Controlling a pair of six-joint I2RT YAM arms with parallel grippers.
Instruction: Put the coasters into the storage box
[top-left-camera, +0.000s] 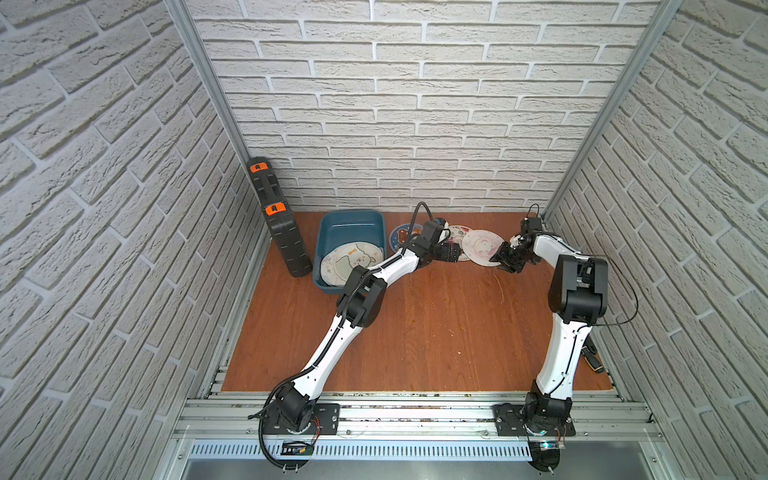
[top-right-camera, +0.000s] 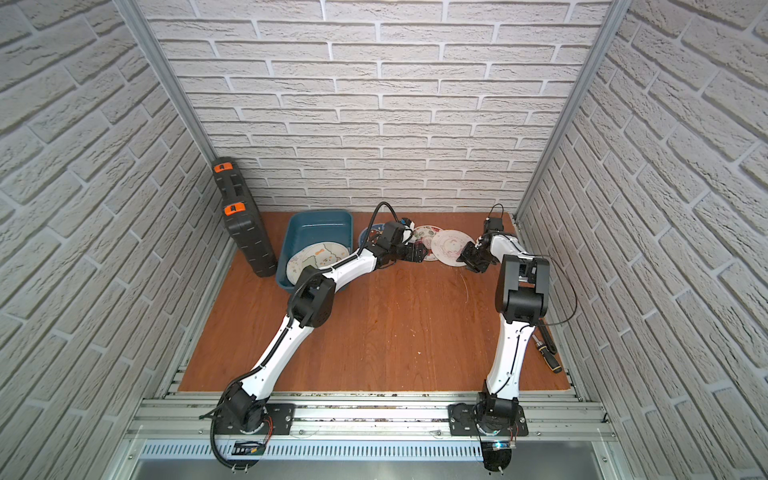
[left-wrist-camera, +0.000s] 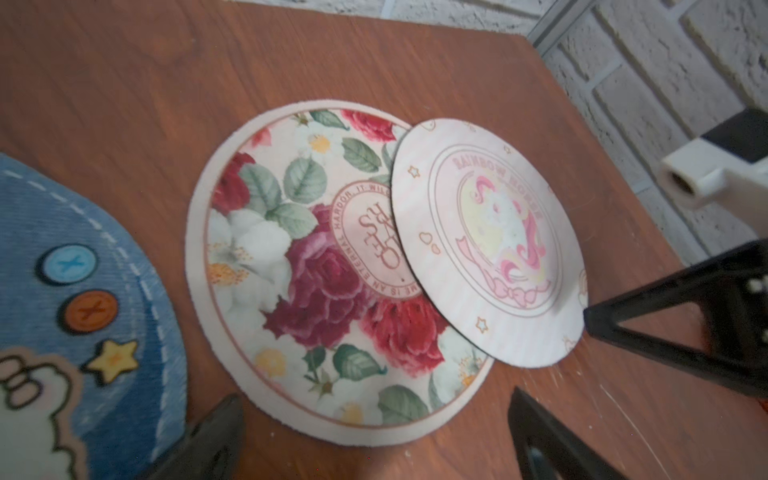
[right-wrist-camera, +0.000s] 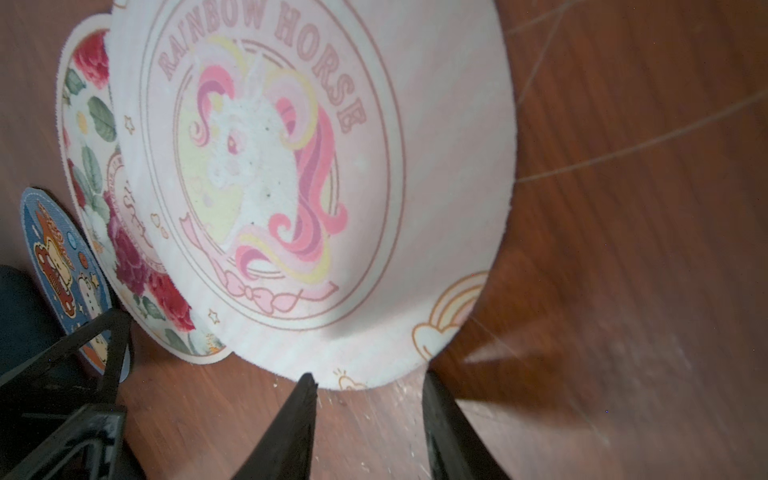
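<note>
A pink "Rainbow Horse" coaster (right-wrist-camera: 264, 176) lies on the table, overlapping the right part of a floral coaster (left-wrist-camera: 320, 264). Left of them rests a blue denim-patterned coaster (left-wrist-camera: 88, 320), partly under my left arm in the top left view. Inside the blue storage box (top-left-camera: 349, 218) a white coaster (top-left-camera: 352, 262) leans at an angle. My left gripper hovers open over the table by the floral coaster, holding nothing. At the pink coaster's near right edge, my right gripper is part open; its fingertips straddle the rim, with no grip visible.
A black case with two orange clasps stands left of the box. A dark-handled tool (top-left-camera: 592, 355) lies at the table's right edge. The front middle of the table is clear. Both grippers are near each other at the back.
</note>
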